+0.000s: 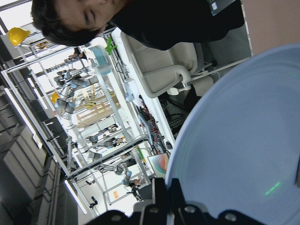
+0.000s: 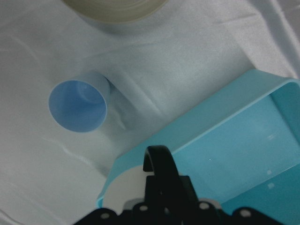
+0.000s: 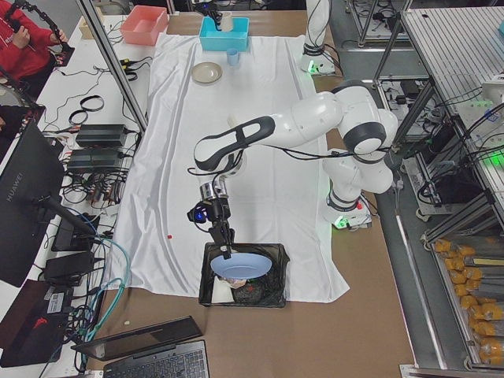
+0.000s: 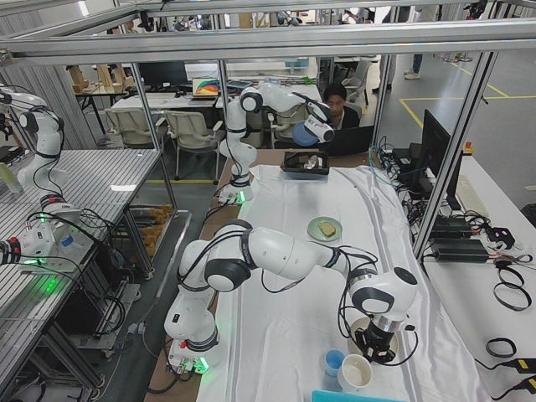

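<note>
My left gripper is shut on the rim of a blue plate [image 1: 239, 136], held tilted above a black bin [image 3: 268, 295] that holds a white item and other hard-to-identify things. My right gripper is over a light blue basket [image 2: 234, 136], at a white cup [image 4: 355, 373]; whether its fingers grip the cup is unclear. A small blue cup [image 2: 77, 105] stands beside the basket, and a beige plate [image 3: 206, 72] lies near it.
A green plate with a yellow piece [image 4: 325, 229] lies mid-table on the white cloth [image 3: 252, 197]. A laptop [image 3: 150, 354] sits at the near edge. Much of the cloth is clear.
</note>
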